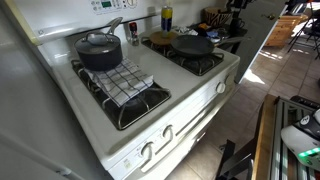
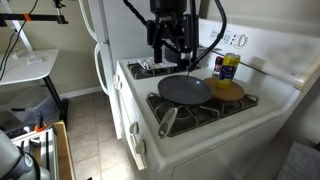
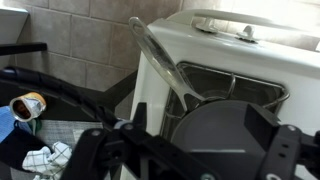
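Note:
A dark frying pan (image 1: 193, 46) sits on the stove's right burners. Its long handle (image 3: 163, 62) points toward the stove's right side, as exterior view 2 also shows. My gripper hovers over the pan (image 3: 222, 133), its two fingers (image 3: 262, 123) spread wide with only the pan's surface visible beyond the gap. In exterior view 2 the dark arm and gripper hang above the pan (image 2: 185, 91), apart from it. A lidded dark pot (image 1: 100, 50) stands on the left back burner, with a checked white cloth (image 1: 123, 82) in front of it.
A brown round trivet or lid (image 2: 228, 91) and a yellow-labelled bottle (image 2: 228, 70) stand behind the pan. Knobs line the white stove's front (image 1: 150, 150). In the wrist view, a can (image 3: 30, 104) and cloths (image 3: 48, 158) lie at the left.

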